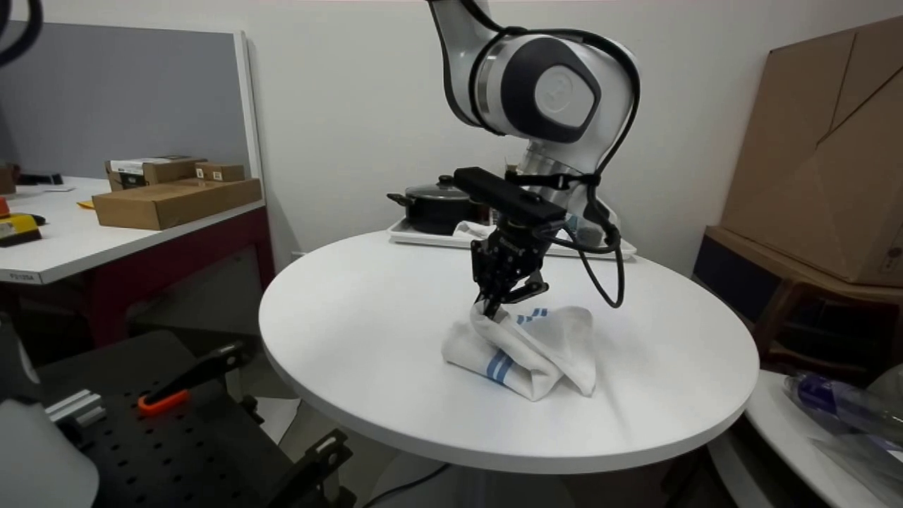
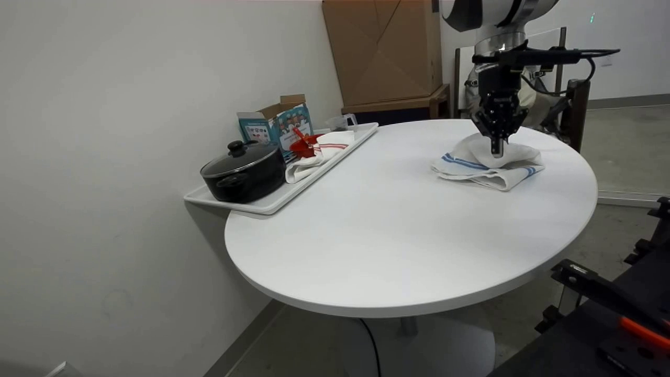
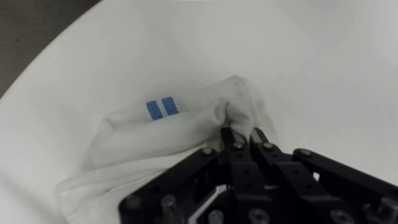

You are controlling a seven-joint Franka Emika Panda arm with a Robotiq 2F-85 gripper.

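Observation:
A white towel with blue stripes lies loosely folded and bunched on the round white table. My gripper points down and is shut on a pinch of the towel's upper layer. In the wrist view the fingertips of the gripper close around gathered cloth, with the blue stripe marks on a layer beyond. From the other side, the towel shows folds beneath the gripper, and one corner spreads to the side.
Along the wall, a white tray holds a black lidded pot, a blue box, a red item and a red-striped towel. Most of the tabletop around the striped towel is bare.

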